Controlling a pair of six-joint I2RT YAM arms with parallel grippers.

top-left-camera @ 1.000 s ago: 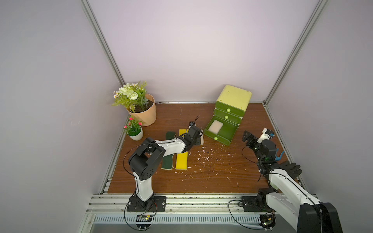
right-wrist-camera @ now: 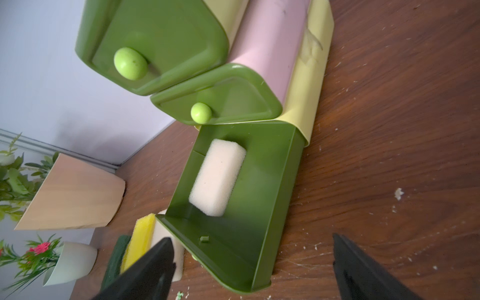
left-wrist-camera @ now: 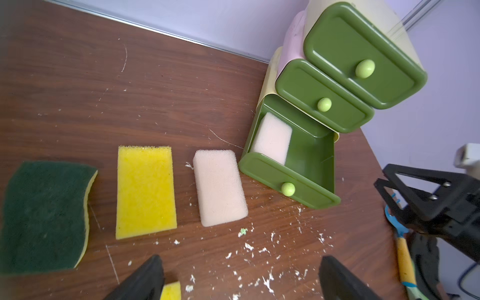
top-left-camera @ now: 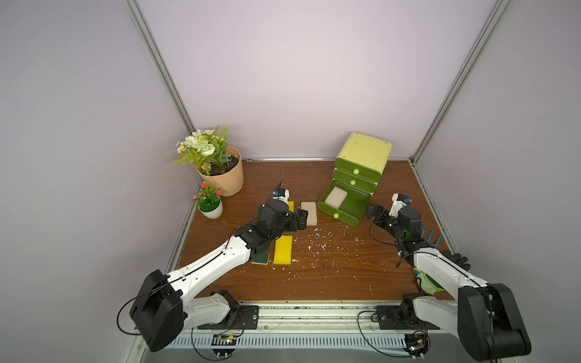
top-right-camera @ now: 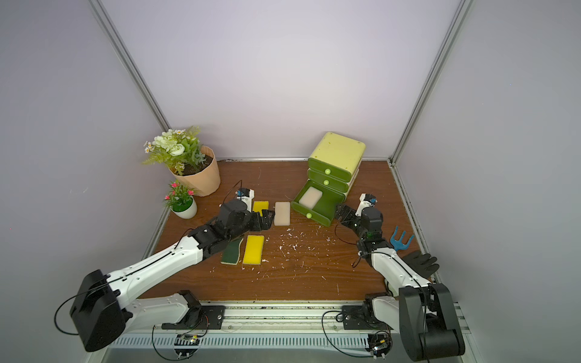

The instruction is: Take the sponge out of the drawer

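A pale sponge [right-wrist-camera: 218, 177] lies inside the pulled-out bottom drawer [right-wrist-camera: 272, 235], towards its left side. Two drawers above it are closed. My right gripper [top-left-camera: 371, 213] hovers just right of the drawer, open and empty; the right wrist view shows its blurred fingers [right-wrist-camera: 362, 272] wide apart. Left of the drawer, my left gripper [top-left-camera: 300, 219] is raised above the table near the loose sponges. Its fingers [left-wrist-camera: 345, 277] are spread in the left wrist view with no object gripped. A second pale sponge [left-wrist-camera: 220, 187] rests on the table beside the drawer.
A yellow sponge [left-wrist-camera: 146, 190] and a dark green sponge [left-wrist-camera: 45, 215] lie further left. Potted flowers [top-left-camera: 208, 158] stand at the back left. A blue fork [top-right-camera: 400, 239] and a black glove [top-right-camera: 421, 263] lie on the right. White crumbs litter the middle.
My left gripper has drawn back to the left, rising away from the second pale sponge. My right gripper has moved left, closer to the open drawer. The sponge in the drawer has not moved.
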